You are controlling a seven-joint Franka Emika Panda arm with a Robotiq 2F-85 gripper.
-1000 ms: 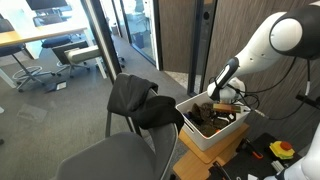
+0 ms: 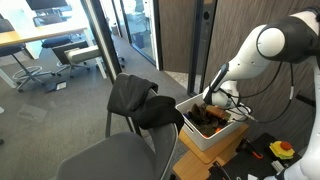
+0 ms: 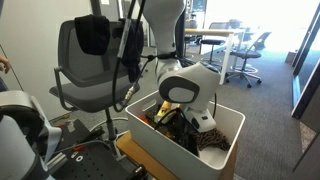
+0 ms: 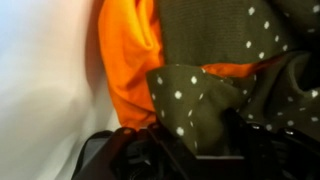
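Observation:
A white bin (image 3: 160,150) holds a heap of cloth, and my arm reaches down into it from above. Close up in the wrist view, dark cloth with white polka dots (image 4: 205,45) lies beside and over a bright orange cloth (image 4: 128,50). My gripper is at the lower edge of that view, its dark fingers (image 4: 150,155) against the dotted cloth. A fold of this cloth rises between and in front of the fingers. Blur and shadow hide the fingertips, so whether they pinch the cloth is unclear.
The bin's white wall (image 4: 40,80) is close on the left in the wrist view. A wooden tabletop (image 2: 190,165) bears the bin. A grey chair (image 2: 120,150) stands beside it with a black garment (image 2: 150,108) over its back. Cables hang around the arm.
My arm's wrist and gripper have moved slightly and sit lower in the bin than a second ago. The bin and chair have stayed in place.

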